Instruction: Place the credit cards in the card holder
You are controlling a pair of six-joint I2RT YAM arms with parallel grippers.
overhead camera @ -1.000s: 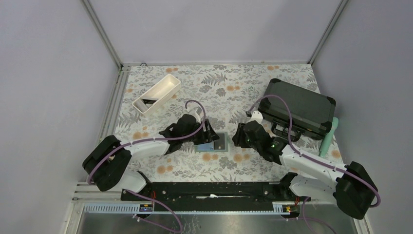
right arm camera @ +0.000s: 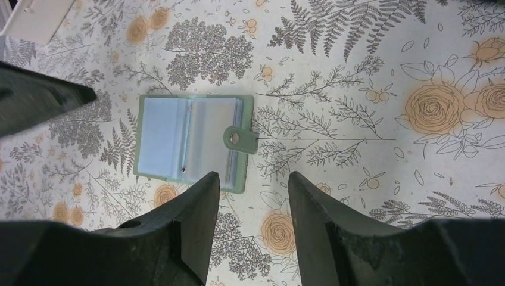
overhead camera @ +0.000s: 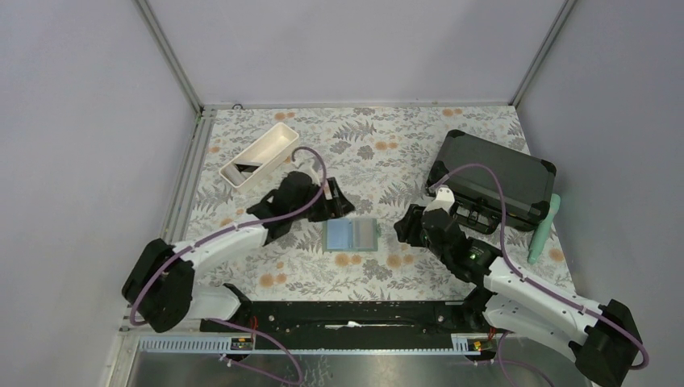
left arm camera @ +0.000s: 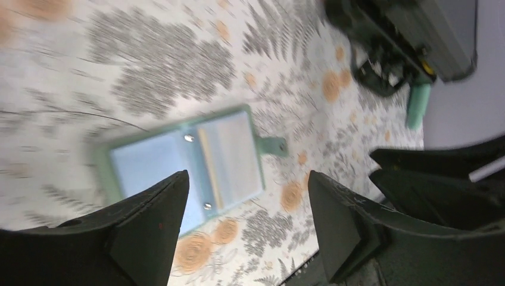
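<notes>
The card holder [overhead camera: 352, 235], open flat with a pale green rim, lies on the patterned cloth. Its left panel is light blue, and its right panel [right arm camera: 211, 140] looks pale and translucent. A green tab [right arm camera: 241, 139] with a metal snap rests over that panel's right edge. Whether a card is inside, I cannot tell. Dark and pale cards [overhead camera: 245, 168] lie in the cream tray [overhead camera: 282, 134]. Above the holder's far side, my left gripper is open and empty. Right of the holder, my right gripper stands partly open, with nothing between its fingers.
A black case [overhead camera: 496, 177] occupies the right side, with a mint-green cylinder [overhead camera: 544, 229] beside it. The cloth between tray and case is clear behind the holder. Both grippers are fairly close to each other around the holder.
My left gripper has drawn up and left, uncovering the holder. My right gripper has shifted slightly right. The holder's right panel looked dark with a small bright spot; now it looks pale.
</notes>
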